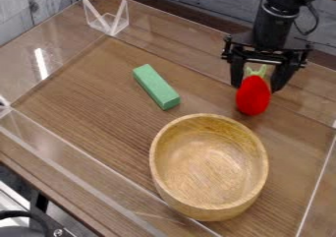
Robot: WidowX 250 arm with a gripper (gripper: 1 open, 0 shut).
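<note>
The black gripper (268, 56) hangs open at the upper right, its fingers spread around the top of a red oval object (252, 97) and a small light green item (260, 72) behind it. Whether the fingers touch either one is unclear. The red object rests on the wooden table.
A green block (155, 87) lies left of centre. A large tan oval bowl (209, 197) fills the lower middle. A clear plastic item (109, 18) stands at the upper left. The left side of the table (66, 113) is mostly clear.
</note>
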